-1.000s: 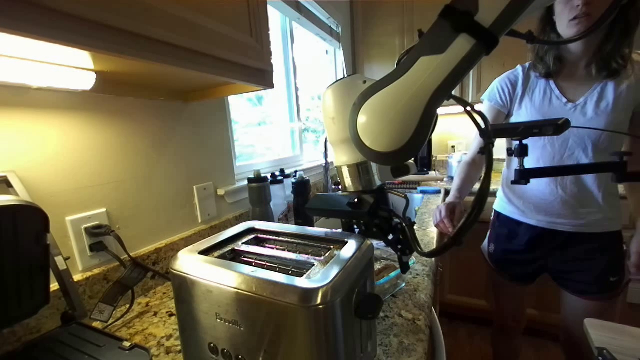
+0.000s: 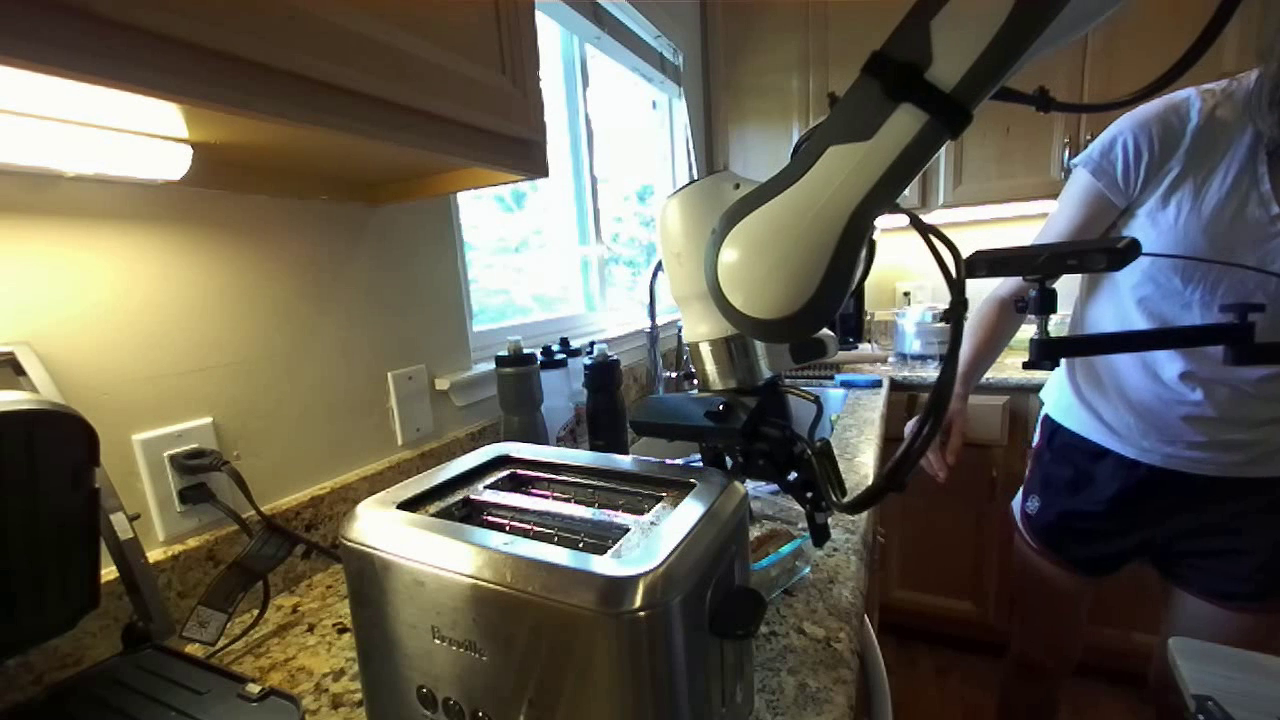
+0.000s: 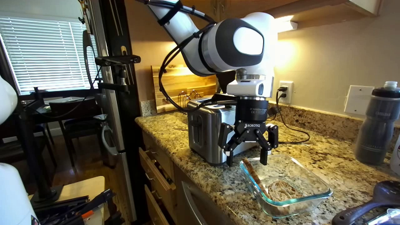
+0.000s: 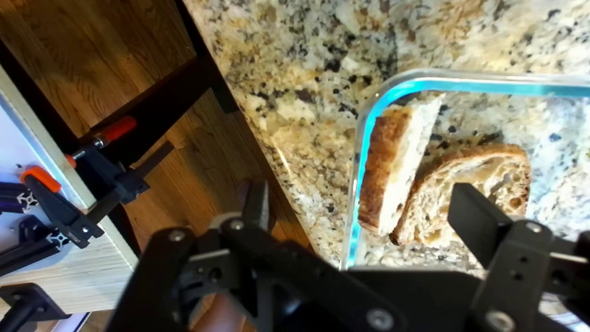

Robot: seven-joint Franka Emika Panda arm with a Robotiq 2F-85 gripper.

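My gripper (image 3: 246,159) points down above the far-left rim of a clear glass dish (image 3: 325,192). Its fingers stand wide apart with nothing between them. In the wrist view, one slice of bread (image 4: 383,176) leans on edge along the dish's left wall, crust up. A second slice (image 4: 470,188) lies flatter beside it, partly covered by one finger (image 4: 474,218); the other finger (image 4: 257,202) is out past the counter edge. A steel two-slot toaster (image 2: 540,600) stands behind the gripper, its visible slots holding no bread.
Water bottles (image 2: 522,396) stand along the wall by the window. A dark utensil (image 3: 369,204) lies near the dish's right side. The toaster's cable (image 3: 300,140) runs over the counter. A person (image 2: 1152,324) stands beside the counter.
In exterior view 1 my wrist has shifted slightly right. The person has moved right, with the hand drawn back from the counter edge. The toaster has not moved.
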